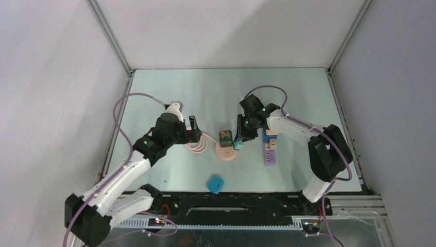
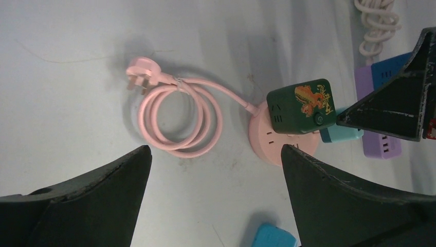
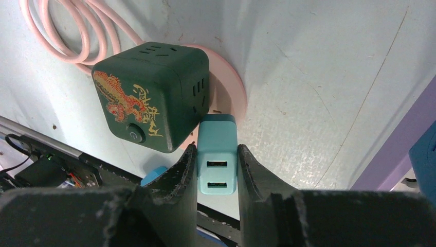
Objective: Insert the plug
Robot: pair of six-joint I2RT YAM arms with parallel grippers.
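A light-teal USB plug (image 3: 217,154) is between the fingers of my right gripper (image 1: 240,135), at the side of a dark-green dragon-printed cube (image 3: 144,98) that sits on the round pink socket disc (image 3: 226,87); whether the plug is seated in a socket is hidden. My left gripper (image 1: 191,133) stands open to the left, above the coiled pink cable (image 2: 205,144) with its pink plug head (image 2: 144,67), nothing between its fingers.
A purple power strip (image 1: 269,157) with blue and tan blocks stands right of the disc. A blue square block (image 1: 215,183) lies near the front edge. The back of the table is clear.
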